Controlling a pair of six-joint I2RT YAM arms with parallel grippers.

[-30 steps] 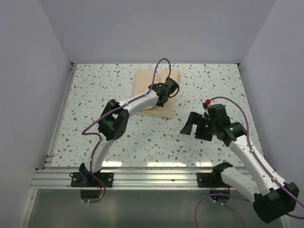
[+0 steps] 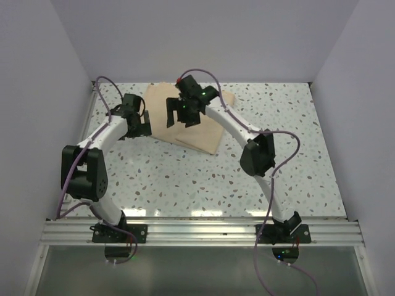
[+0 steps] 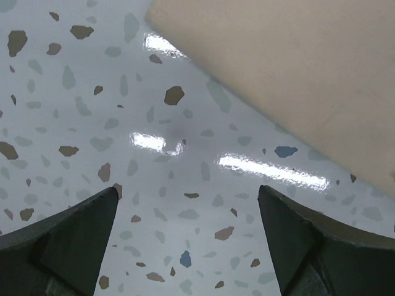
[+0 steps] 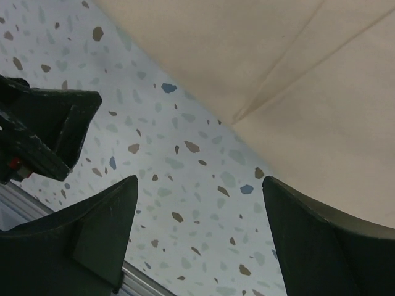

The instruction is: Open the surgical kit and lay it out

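The beige cloth wrap (image 2: 207, 139) lies spread on the speckled table, its near edge creased. My left gripper (image 2: 137, 123) is at its left side; in the left wrist view the open fingers (image 3: 62, 246) are over bare table, with the cloth corner (image 3: 259, 55) beyond. My right gripper (image 2: 181, 112) is over the middle of the cloth; in the right wrist view its fingers (image 4: 74, 246) stand apart with nothing between them, near the cloth's creased edge (image 4: 321, 148).
Bare speckled table (image 2: 173, 179) lies in front and to the right. A dark gripper body (image 4: 43, 123) shows at the left of the right wrist view, close to my right gripper.
The left arm moved left, unfolding the lifted flap leftward, and let it go; the cloth lies flatter. The right arm swung left over the cloth.
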